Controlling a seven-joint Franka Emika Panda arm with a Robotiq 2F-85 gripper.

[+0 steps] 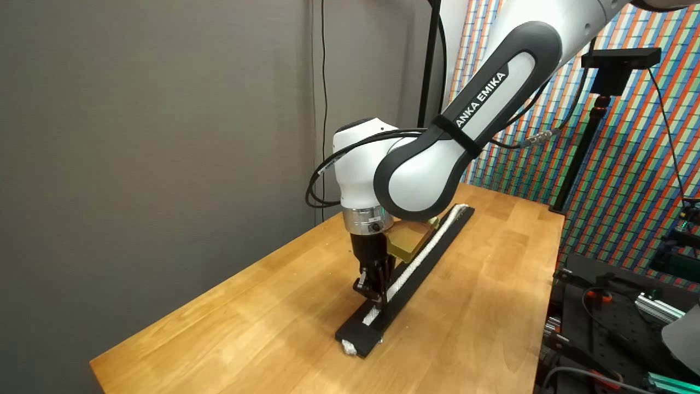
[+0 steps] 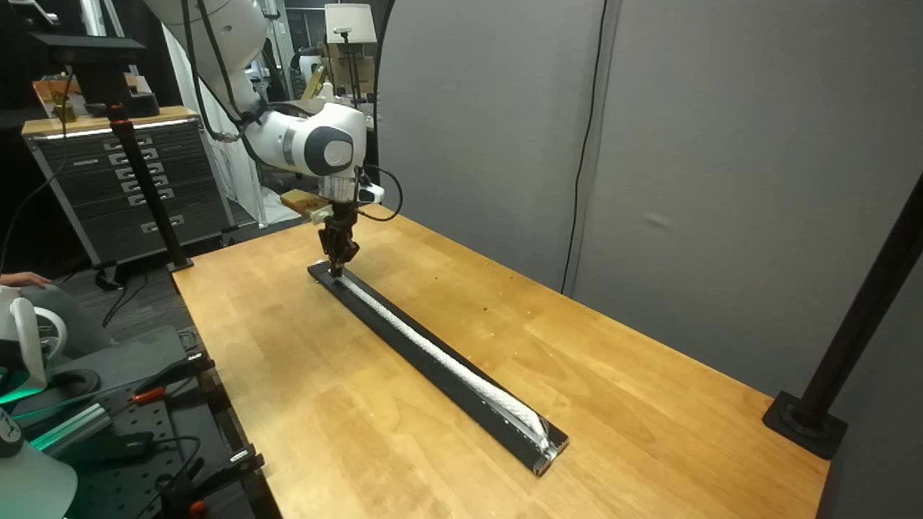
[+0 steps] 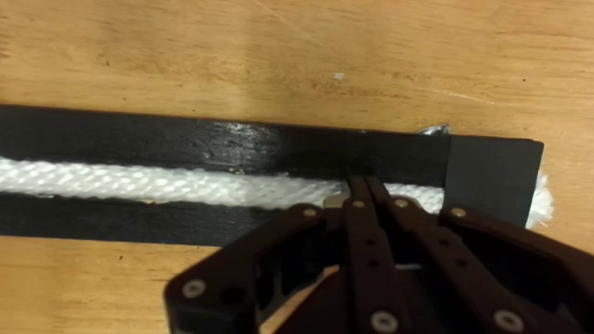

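Observation:
My gripper is shut, pointing straight down, its tips over the white braided rope (image 3: 139, 183) near one end of the black board (image 3: 139, 129). Nothing shows between the fingers. Whether the tips touch the rope or hover just above it I cannot tell. Lengthwise along the board's middle lies the rope, and a black band (image 3: 490, 167) crosses it at this end, with a frayed tuft (image 3: 540, 203) sticking out beyond. In exterior view 2 the rope (image 2: 433, 350) runs down to the board's other end, where a clear, shiny piece (image 2: 541, 441) covers its tip.
Bare wooden table (image 2: 329, 415) lies on both sides of the board. A grey wall (image 1: 164, 164) borders one long edge. Black stands rise at the table's edges, one with a square base (image 2: 805, 424). Equipment (image 1: 617, 328) sits beyond the opposite edge.

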